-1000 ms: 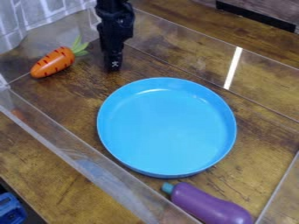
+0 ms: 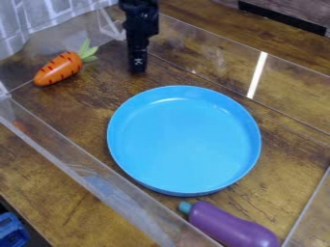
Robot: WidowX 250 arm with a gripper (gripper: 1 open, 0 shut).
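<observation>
My dark gripper [image 2: 138,62] points down at the top centre, low over the wooden surface, right of a toy carrot [image 2: 58,69] with green leaves and apart from it. Its fingers are dark and small, and nothing shows held between them. A large blue plate [image 2: 183,140] lies in the middle. A purple toy eggplant [image 2: 234,225] lies at the bottom right, below the plate.
Clear plastic walls run around the wooden work area. A white strip [image 2: 257,75] shows at the right. Bare wood [image 2: 206,58] lies right of my gripper. A blue object [image 2: 8,230] sits outside at the bottom left.
My gripper has shifted a little to the right over the last second. The carrot, plate and eggplant have not moved.
</observation>
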